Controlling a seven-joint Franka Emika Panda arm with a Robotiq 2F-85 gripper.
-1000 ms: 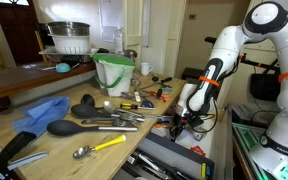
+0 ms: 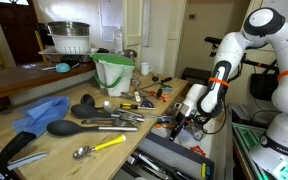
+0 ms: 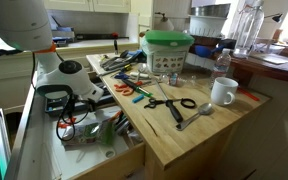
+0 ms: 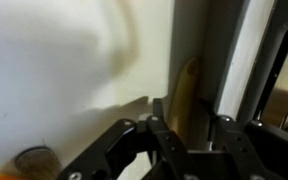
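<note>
In the wrist view a narrow wooden utensil [image 4: 185,92] lies along the drawer's dark side, on a pale drawer bottom [image 4: 74,60]. The dark fingertips of my gripper stand apart at the lower edge, one on each side of the wood. Whether they touch it is hard to see. From the exterior views, my gripper [image 2: 177,133] reaches down into the open drawer, where its tips are partly hidden among the contents.
Utensils, including black spoons [image 2: 69,127] and scissors [image 3: 184,102], cover parts of the wooden counter [image 3: 179,140]. A green-and-white container [image 2: 114,75] stands farther back. Drawer walls run close beside the gripper. A white mug [image 3: 224,92] sits on the counter.
The upper part of my arm has shifted slightly to the left. My gripper stays low in the drawer, with only a small change of position. The counter items have not moved.
</note>
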